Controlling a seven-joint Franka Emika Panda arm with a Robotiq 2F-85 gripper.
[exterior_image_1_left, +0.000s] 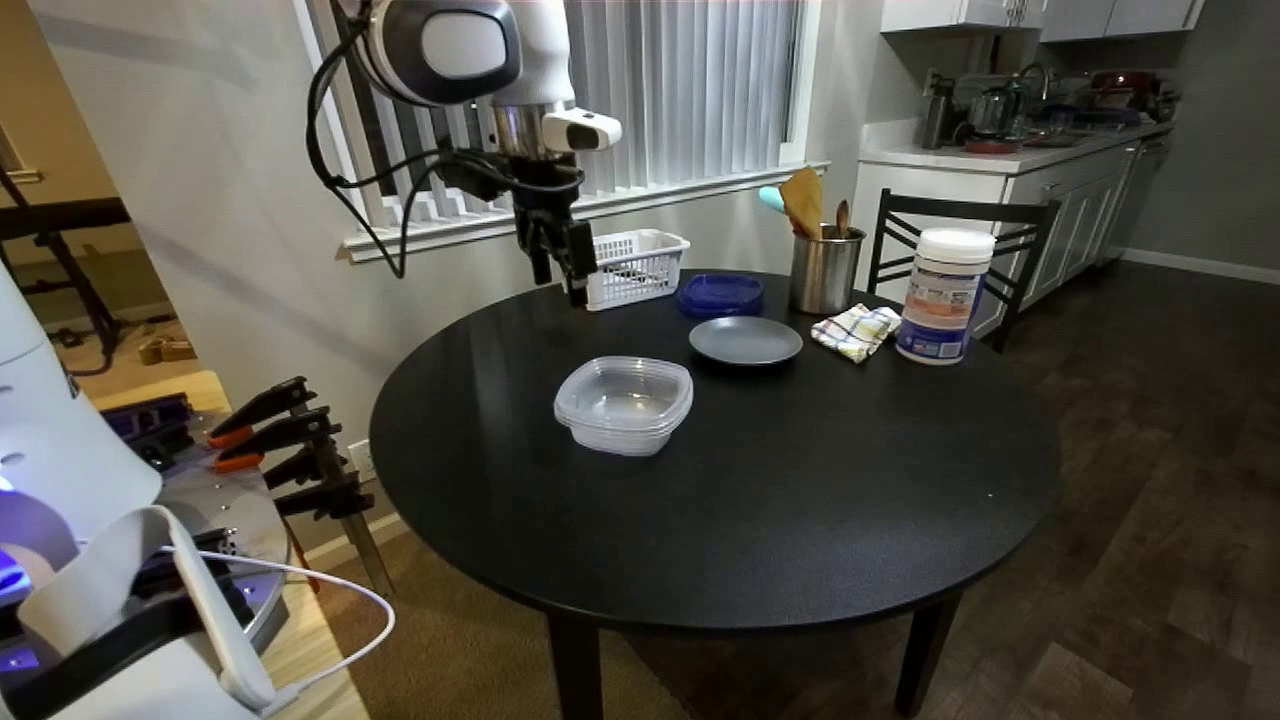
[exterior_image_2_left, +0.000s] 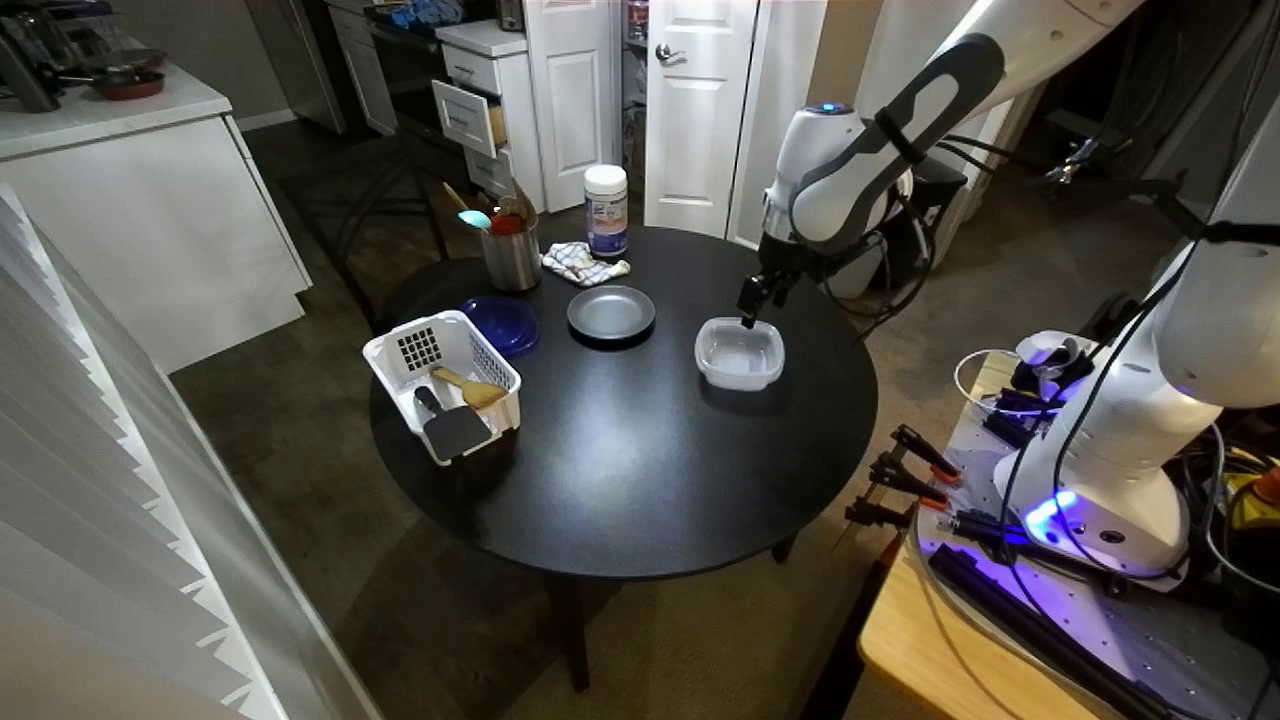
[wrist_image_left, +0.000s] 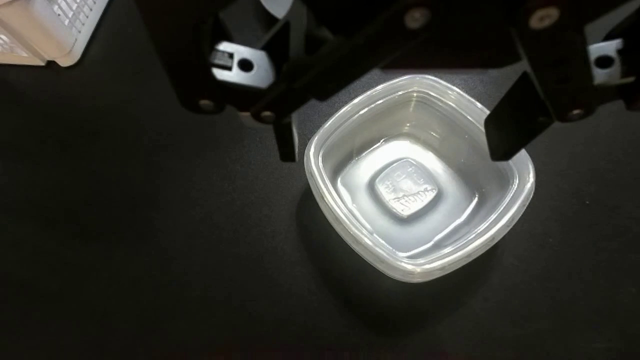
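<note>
Clear plastic containers, nested in a stack, stand upright on the black round table. My gripper hangs in the air behind and above them in exterior view 1, apart from their rim. In the wrist view the top container looks empty, with an embossed square on its floor. The gripper is open there, one finger left of the rim and the other finger overlapping the rim's right side in the picture. Nothing is held between them.
A white basket holds a spatula and a wooden spoon. A blue lid, grey plate, utensil pot, checked cloth and wipes tub stand farther back. The table's front is clear.
</note>
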